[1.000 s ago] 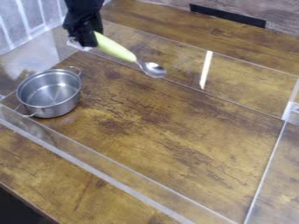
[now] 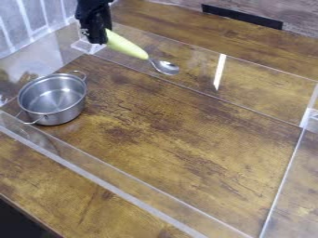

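At the upper left my black gripper [image 2: 97,33] is shut on a spoon with a thick pale yellow-green handle [image 2: 125,45], held in the air with its metal bowl [image 2: 165,67] pointing down to the right. A steel pot [image 2: 52,108] with two side handles stands on the wooden surface at the left, below and a little left of the gripper.
Clear panels [image 2: 293,186] border the wooden work area [image 2: 187,139] on several sides. The middle and right of the area are bare. A dark strip [image 2: 243,17] lies along the back.
The gripper and spoon have risen, shifting slightly right, and now sit higher in the view. The pot has not moved.
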